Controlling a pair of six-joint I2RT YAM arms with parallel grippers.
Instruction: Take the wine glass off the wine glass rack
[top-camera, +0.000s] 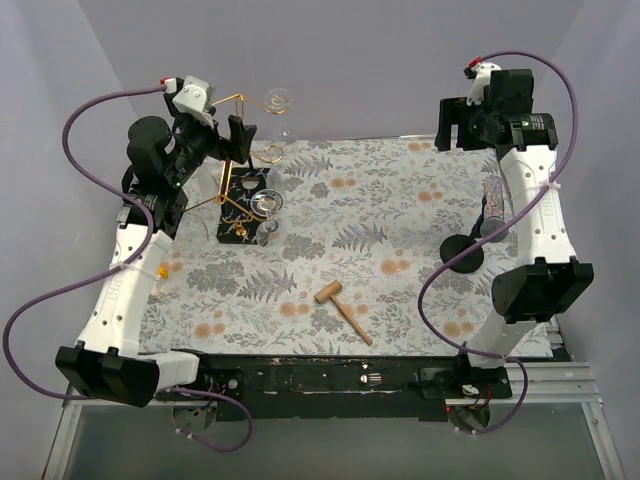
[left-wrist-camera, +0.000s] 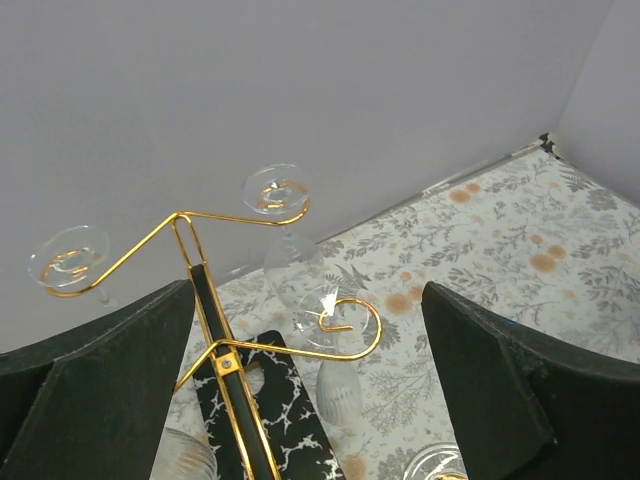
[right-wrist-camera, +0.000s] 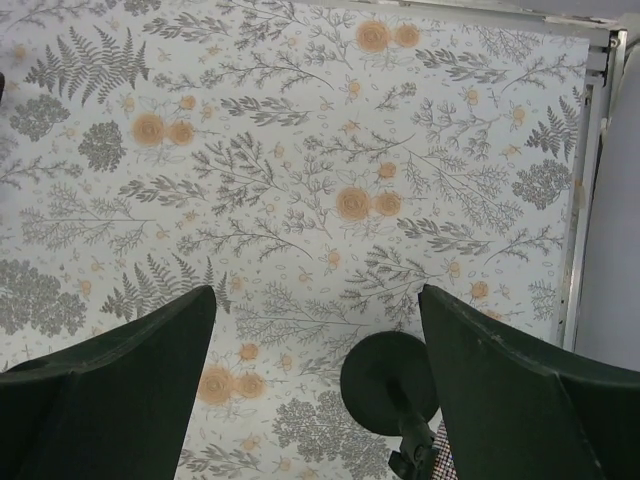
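Observation:
A gold wire rack (left-wrist-camera: 230, 365) on a black marbled base (top-camera: 236, 228) holds several clear wine glasses upside down, among them a glass (left-wrist-camera: 273, 188) at the upper arm and another (left-wrist-camera: 70, 255) at the left. In the top view a glass (top-camera: 267, 203) hangs at the front arm. My left gripper (top-camera: 228, 142) is open over the rack, nothing between its fingers; the glasses and rack show beyond them in the left wrist view. My right gripper (top-camera: 458, 125) is open above the table's right side, empty.
A wooden mallet (top-camera: 327, 292) lies front centre on the patterned table (top-camera: 380, 200). A black round stand (top-camera: 460, 253) with a rod and a patterned object (top-camera: 492, 210) sit at the right. The middle of the table is clear.

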